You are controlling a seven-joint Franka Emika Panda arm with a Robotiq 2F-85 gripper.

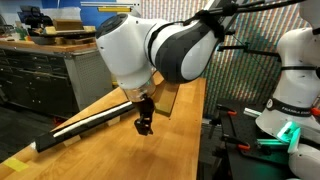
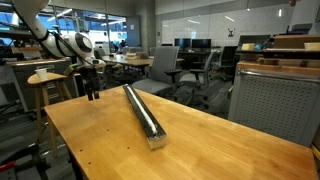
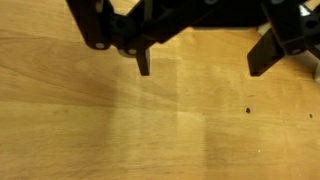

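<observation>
My gripper [image 1: 145, 128] hangs over the wooden table [image 1: 95, 155], its fingers pointing down. In the wrist view a wide gap with bare wood behind it separates the two dark fingers [image 3: 266, 54], so it is open and empty. A long black bar with a pale strip along its top [image 2: 143, 113] lies on the table. From the first exterior view the gripper stands on the near side of this bar, and the arm hides part of the bar's far end. Far to the left in the second exterior view, the gripper [image 2: 92, 97] is small.
Bare tabletop [image 2: 215, 140] stretches widely beyond the bar. A wooden stool [image 2: 48, 88] stands near the arm's side. A grey perforated cabinet [image 2: 275, 100] and office chairs [image 2: 163, 66] are in the background. A pale object [image 3: 317, 72] shows at the wrist view's right edge.
</observation>
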